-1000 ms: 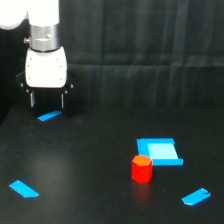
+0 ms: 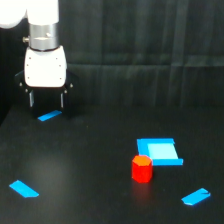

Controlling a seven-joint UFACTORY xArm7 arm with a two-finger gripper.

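My gripper (image 2: 46,100) hangs at the back left of the black table, above a strip of blue tape. Its two dark fingers stand apart, and it is open with nothing visible between them. A red object (image 2: 142,169), roughly cylindrical with a faceted outline, stands on the table right of centre. Just behind it lies a white patch (image 2: 162,151) edged with blue tape along its back, left and front. The red object sits in front of this patch's left part, well away from my gripper, and hides a little of the tape.
Blue tape strips lie at the front left (image 2: 24,189), the front right (image 2: 196,197) and the back left (image 2: 49,116). A dark curtain (image 2: 130,50) hangs behind the table. The middle and front of the table are clear except for the red object, the patch and the tape strips.
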